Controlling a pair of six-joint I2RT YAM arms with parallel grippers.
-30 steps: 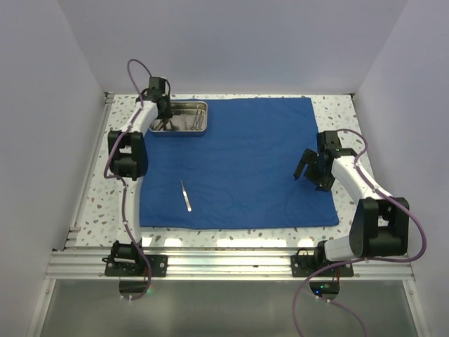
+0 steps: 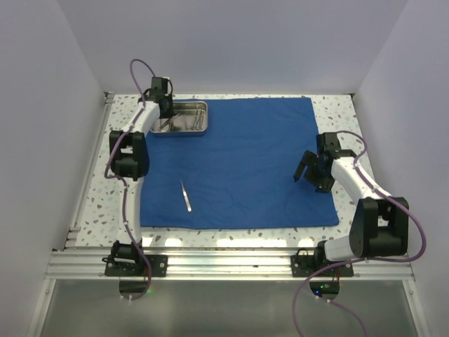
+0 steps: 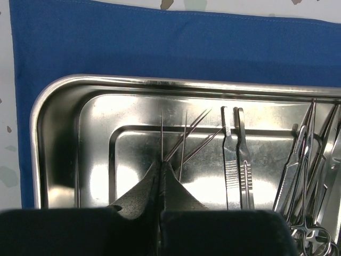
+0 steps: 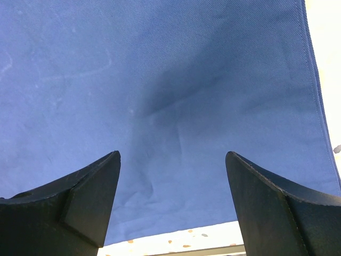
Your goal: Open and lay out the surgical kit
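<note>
The steel tray [image 3: 58, 128] sits at the back left of the blue cloth [image 2: 238, 168]. My left gripper is over its left part, shut on a slender pointed instrument [image 3: 162, 140] whose thin tip rises from between the fingers. More fine metal tips [image 3: 204, 147] cross close beside it, so which prongs belong together is unclear. The fingers hide the instruments' lower parts. A scalpel [image 2: 186, 196] lies alone on the front left of the cloth. Above the cloth's right side, my right gripper stands wide open and empty.
Two flat-handled instruments [image 3: 231, 170] lie side by side in the tray's middle. Several ring-handled clamps or scissors [image 3: 305, 165] are heaped at its right. The cloth's centre and back right are bare. Speckled table [image 2: 88, 203] borders the cloth.
The left gripper has shifted slightly right over the tray. The right arm is practically still.
</note>
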